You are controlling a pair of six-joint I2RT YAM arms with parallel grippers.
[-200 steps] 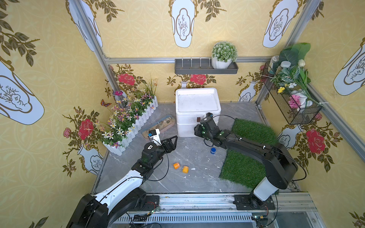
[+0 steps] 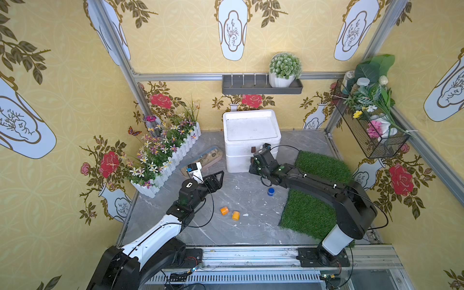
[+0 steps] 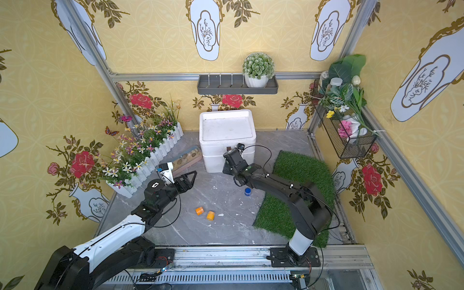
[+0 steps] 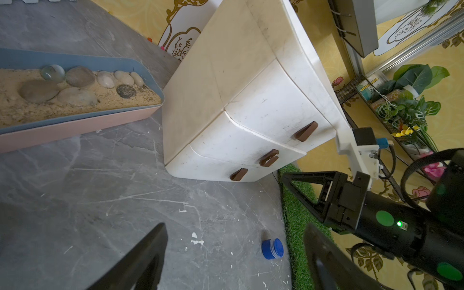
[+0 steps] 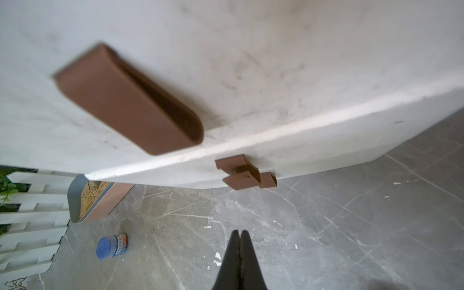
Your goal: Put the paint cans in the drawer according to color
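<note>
A white drawer unit [image 2: 240, 163] stands at the back, its drawers looking closed. Brown handles mark its front: a top handle [image 4: 306, 131], a middle handle [image 4: 268, 158] and a bottom handle [image 4: 238, 174]. My right gripper is shut close to this front, nothing between its fingers; the handles lie outside them. Two orange paint cans [image 2: 224, 210] [image 2: 235, 215] lie close together on the floor. A blue paint can [image 4: 272, 249] stands upright near the grass. My left gripper stands open over bare floor, left of the unit.
A sand tray with stones [image 4: 77, 116] lies left of the drawer unit, beside a white-fenced flower planter [image 2: 166, 166]. Green grass mat [image 2: 309, 212] covers the right, under my right arm. Front middle floor is mostly clear.
The drawer unit sits slightly further back than a second ago. My right gripper has shifted a little right since about a second ago. Its fingers closed at the front of the drawer unit without catching any of the brown handles. The left arm has barely moved; the cans are unmoved.
</note>
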